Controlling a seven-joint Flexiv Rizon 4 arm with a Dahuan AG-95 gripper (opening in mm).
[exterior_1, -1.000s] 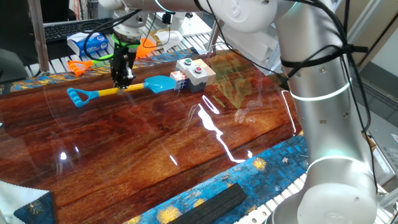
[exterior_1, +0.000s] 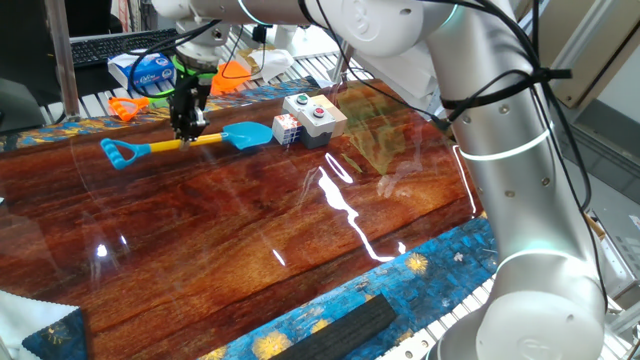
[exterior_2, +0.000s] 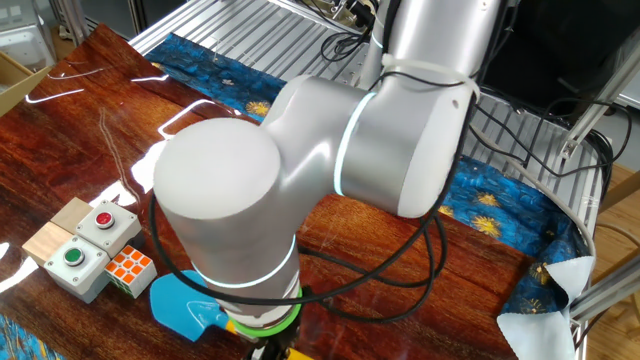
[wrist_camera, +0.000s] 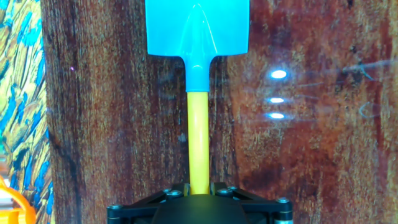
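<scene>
A toy shovel with a blue blade (exterior_1: 247, 135), a yellow shaft (wrist_camera: 198, 137) and a blue D-shaped grip (exterior_1: 122, 152) extends across the far side of the table. My gripper (exterior_1: 188, 138) points down at the middle of the shaft. In the wrist view, its black fingers (wrist_camera: 180, 190) close in on both sides of the yellow shaft, shut on it. The blade points away from the gripper there; the D-grip is out of that view. Whether the shovel touches the table or hangs just above it, I cannot tell.
Close to the blade's tip stand a Rubik's cube (exterior_2: 131, 270) and grey button boxes (exterior_2: 108, 226) with a wooden block (exterior_2: 48, 243). Orange toys (exterior_1: 128, 108) and a tissue pack (exterior_1: 142, 72) lie beyond the far edge. The table's middle (exterior_1: 200, 230) is clear.
Over the last second my gripper and the shovel have shifted together slightly to the left and towards the far edge in exterior view 1. The boxes and cube have stayed put.
</scene>
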